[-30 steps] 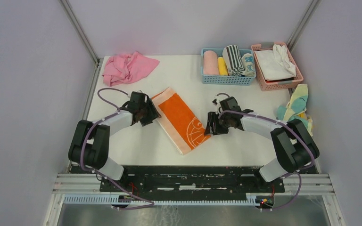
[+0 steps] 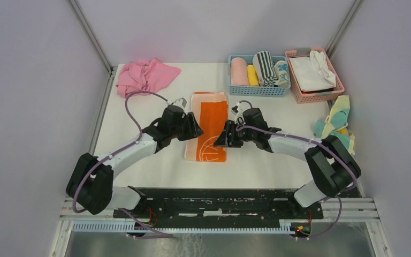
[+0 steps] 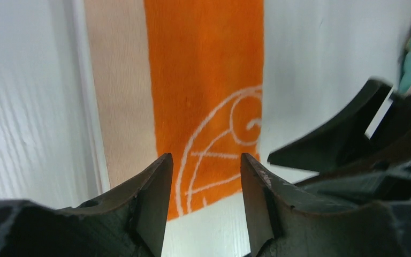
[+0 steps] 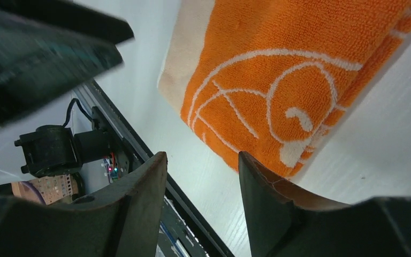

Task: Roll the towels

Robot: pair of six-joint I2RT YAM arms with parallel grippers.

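Note:
An orange towel (image 2: 211, 120) with a pale peach band and white line design lies folded lengthwise, upright in the middle of the table, seen also as orange cloth (image 3: 203, 59) in the left wrist view and (image 4: 294, 32) in the right wrist view. My left gripper (image 2: 192, 125) hovers over its left side, fingers apart and empty. My right gripper (image 2: 222, 137) is over its lower right part, open, with nothing between its fingers; in the left wrist view it appears at the right.
A blue basket (image 2: 257, 91) of rolled towels and a pink basket (image 2: 313, 95) with white cloth stand at the back right. A pink cloth (image 2: 139, 77) lies back left, pastel cloth (image 2: 334, 118) at the right edge. The front and left table are clear.
The towel has turned from diagonal to straight. My left gripper came toward the middle; my right gripper moved slightly left and up.

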